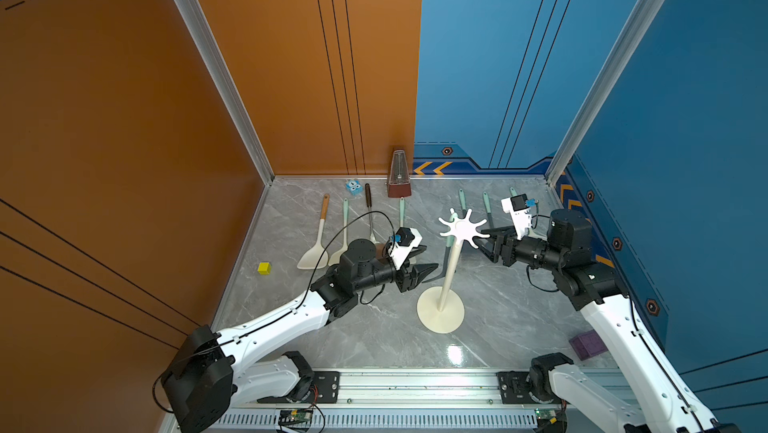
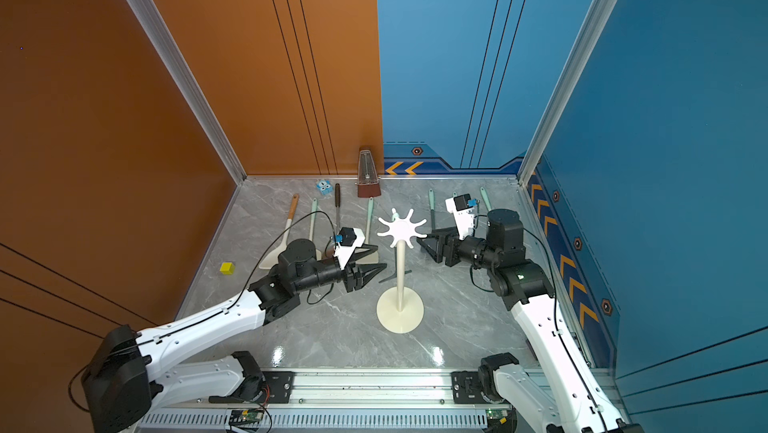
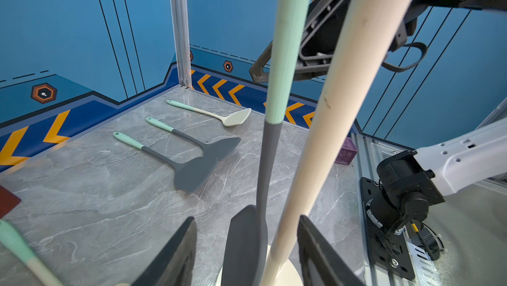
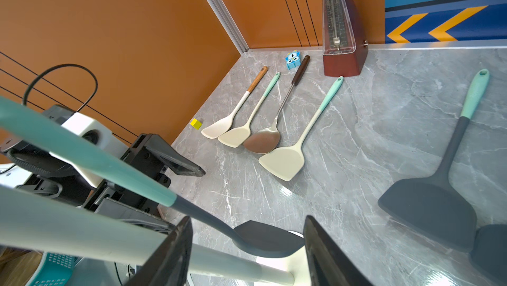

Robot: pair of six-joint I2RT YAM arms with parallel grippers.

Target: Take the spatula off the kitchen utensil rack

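A cream rack stands mid-table, with a white star-shaped top (image 1: 462, 229), a post (image 2: 401, 273) and a round base (image 1: 441, 317). One spatula hangs upright beside the post. Its mint handle (image 3: 285, 43) turns into a grey shaft, and its dark grey blade (image 3: 240, 249) is low, over the base. The handle's upper end is out of frame in both wrist views. My left gripper (image 1: 429, 260) is open, left of the post and apart from the spatula. To the right of the rack top, my right gripper (image 2: 426, 247) has its fingers spread, nothing held between them.
Pale spatulas (image 4: 285, 162) and a brown one (image 4: 262, 140) lie at the back left. Grey spatulas (image 4: 430, 206) lie at the back right. A metronome (image 4: 343, 29) stands at the back edge, a yellow cube (image 1: 264, 268) at the left. The front table area is clear except for a purple box at the right.
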